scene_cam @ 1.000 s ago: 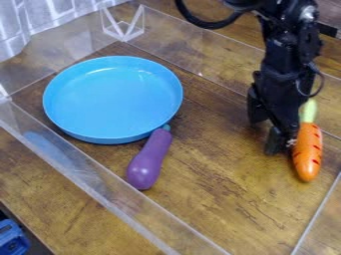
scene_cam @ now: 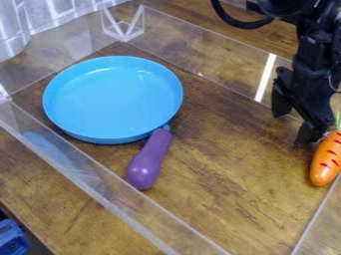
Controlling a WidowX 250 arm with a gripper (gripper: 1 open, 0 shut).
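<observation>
The black gripper is low over the table at the right edge, just above and left of an orange carrot toy with red marks and a green top. Whether its fingers are open or shut is hard to tell. A blue plate sits at the left. A purple eggplant lies below the plate.
Clear plastic walls border the wooden table, whose middle is bare. A blue object shows at the lower left corner, and white cloth at the upper left.
The gripper has moved to the right, and the carrot has shifted right with it and now sits partly at the frame's edge.
</observation>
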